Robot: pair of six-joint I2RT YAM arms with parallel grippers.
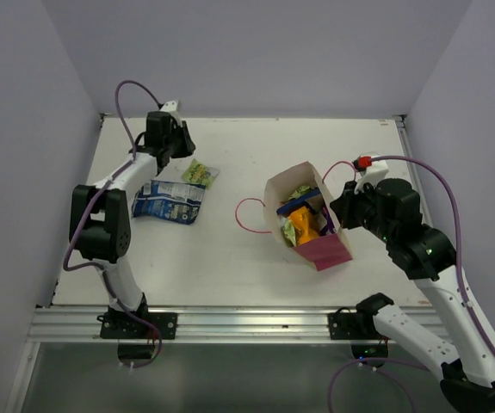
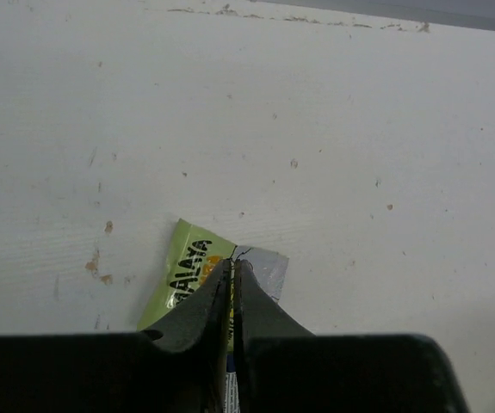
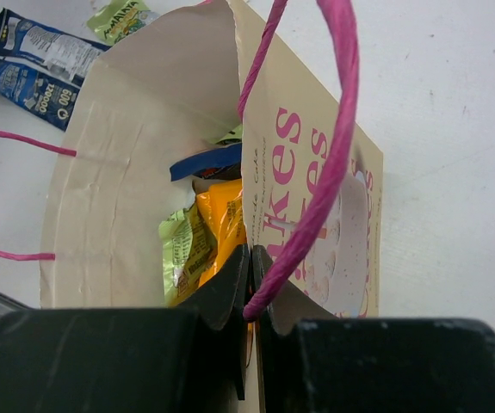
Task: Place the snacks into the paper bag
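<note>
A green snack packet [image 1: 199, 173] labelled MALAYA lies on the table, beside a larger blue packet [image 1: 165, 200]. My left gripper [image 1: 185, 148] is raised over the green packet's upper left; its fingertips meet in the left wrist view, and whether anything is between them is unclear. The paper bag [image 1: 331, 250] stands open at right, holding orange [image 3: 221, 219], green [image 3: 178, 254] and dark blue packets. My right gripper is shut at the bag's right wall, by the pink handle.
The table [image 1: 230, 155] is clear in the middle and along the back. Grey walls enclose it on the sides and rear.
</note>
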